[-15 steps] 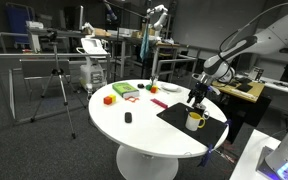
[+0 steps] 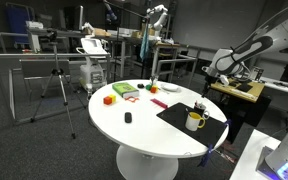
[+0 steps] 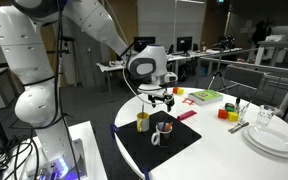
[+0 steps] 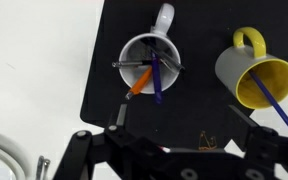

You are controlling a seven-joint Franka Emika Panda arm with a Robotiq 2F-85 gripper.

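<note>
My gripper is open above the table, with nothing between its fingers. Ahead of it in the wrist view, a white mug point(image 4: 166, 25) holds several pens and markers, among them an orange and a purple one. To its right lies a mug with a yellow inside and handle point(image 4: 234, 66), and a blue pen leans out of it. Both mugs are on a black mat point(image 4: 104, 60). In exterior view 2, the yellow mug point(image 3: 142, 122) stands to the left of the pen mug point(image 3: 164, 139).
Plates point(image 3: 271, 140) are stacked on the round white table point(image 2: 144, 138). A red object point(image 3: 188, 101), a green item point(image 3: 206, 97) and small coloured blocks point(image 3: 231, 107) lie further back. A dark object point(image 2: 128, 117) sits alone.
My arm, which was reaching over the table with its gripper near the pen mug, has lifted up and moved back from it. The mugs look unmoved.
</note>
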